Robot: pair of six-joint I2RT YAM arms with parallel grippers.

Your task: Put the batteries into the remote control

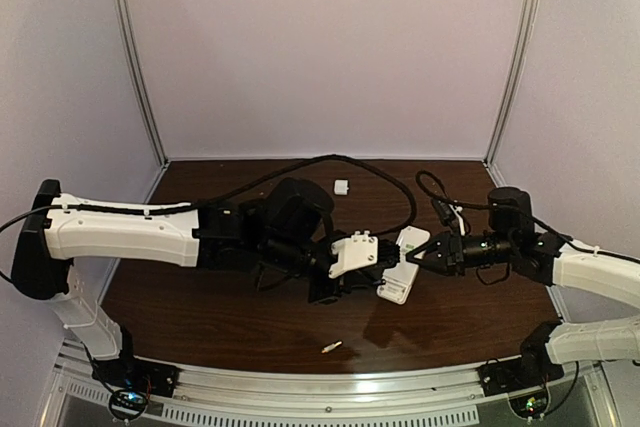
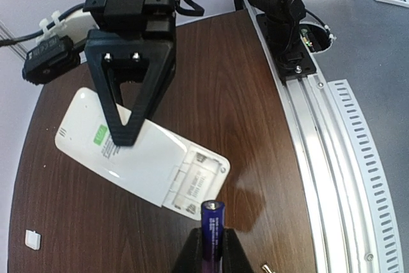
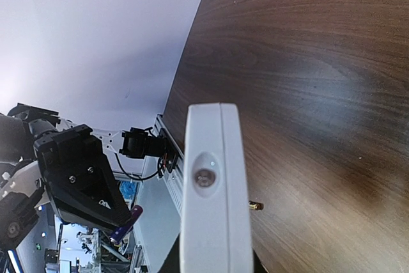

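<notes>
The white remote is held by my right gripper, shut on it; in the left wrist view its battery compartment faces up and looks empty. My left gripper is shut on a dark blue battery, upright in that view, near the compartment end of the remote. In the right wrist view the remote fills the middle and the blue battery shows at the left gripper's tips. A second battery lies on the table toward the front.
A small white piece, perhaps the battery cover, lies at the back middle of the dark table. The back left and front left of the table are clear. A metal rail runs along the front edge.
</notes>
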